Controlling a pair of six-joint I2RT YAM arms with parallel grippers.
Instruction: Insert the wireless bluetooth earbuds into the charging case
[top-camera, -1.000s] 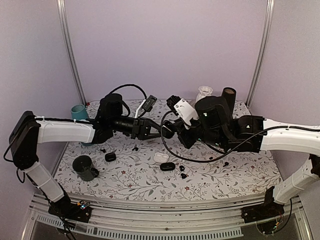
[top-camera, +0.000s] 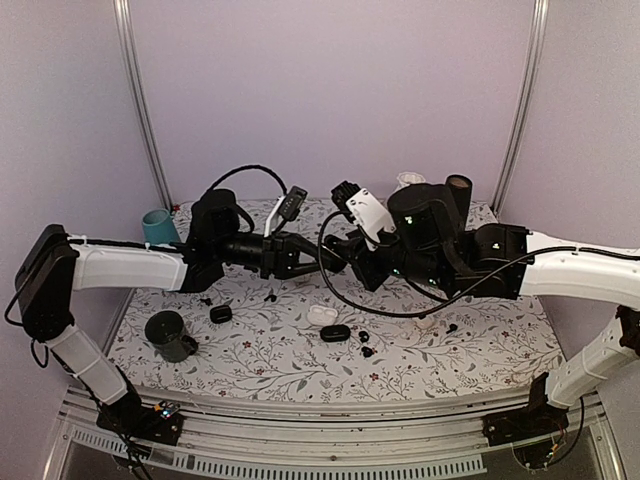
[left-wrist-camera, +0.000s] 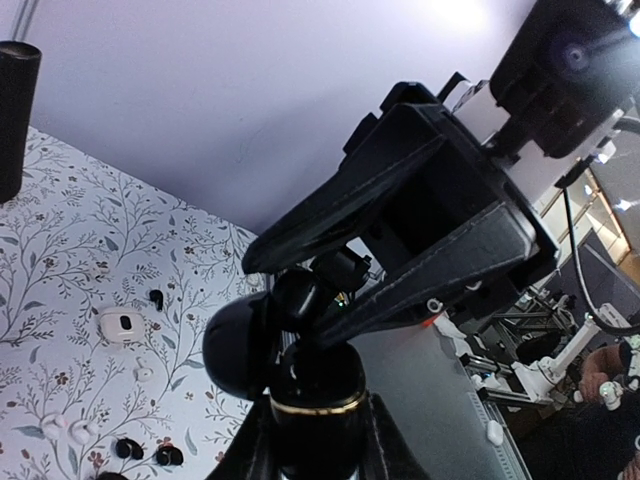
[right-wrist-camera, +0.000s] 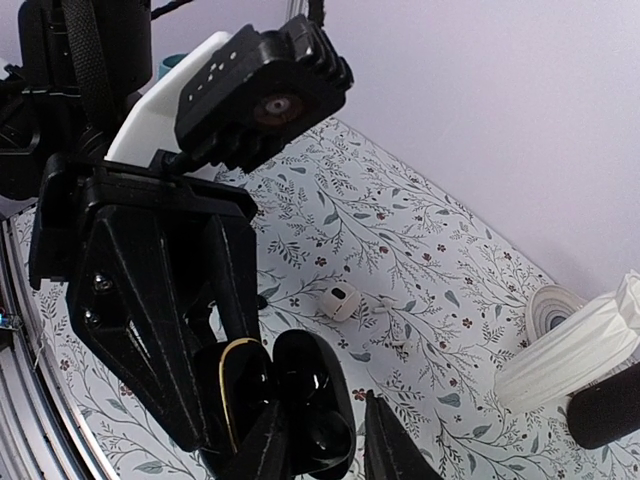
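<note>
A black charging case with a gold band (left-wrist-camera: 318, 405) is held up above the table, its lid (left-wrist-camera: 238, 345) swung open. My left gripper (top-camera: 316, 258) is shut on the case; its fingers (right-wrist-camera: 130, 330) enclose the case body in the right wrist view. My right gripper stands part open at the mouth of the case. A glossy black rounded piece (left-wrist-camera: 300, 300), apparently an earbud, sits between its fingertips, close over the case opening. Whether the fingers still touch it, or how deep it sits, cannot be told.
On the flowered table lie a white case (top-camera: 322, 315), a black case (top-camera: 336, 333), another black case (top-camera: 221, 314) and several loose earbuds. A dark mug (top-camera: 170, 336) stands front left, a teal cup (top-camera: 160, 227) back left. Tall cups stand behind the right arm.
My right gripper has shifted very slightly up and left against the case. The left arm and the case have barely moved, and the things on the table lie as before.
</note>
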